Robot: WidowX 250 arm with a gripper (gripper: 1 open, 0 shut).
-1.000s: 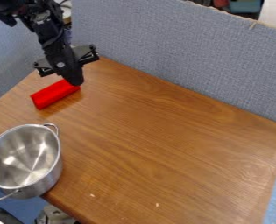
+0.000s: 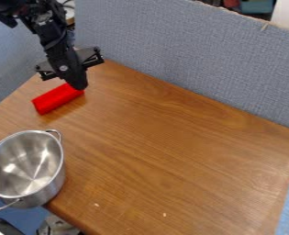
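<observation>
My black gripper (image 2: 75,81) is at the upper left of the wooden table, pointing down at the far end of a red rectangular block that lies flat. Its fingertips are small and dark, and whether they touch the red object is unclear. A steel pot (image 2: 24,170) with loop handles stands at the lower left of the table.
Grey padded walls (image 2: 183,55) border the back and left of the table. A light blue strip (image 2: 287,204) lies at the right edge. The middle and right of the table are clear.
</observation>
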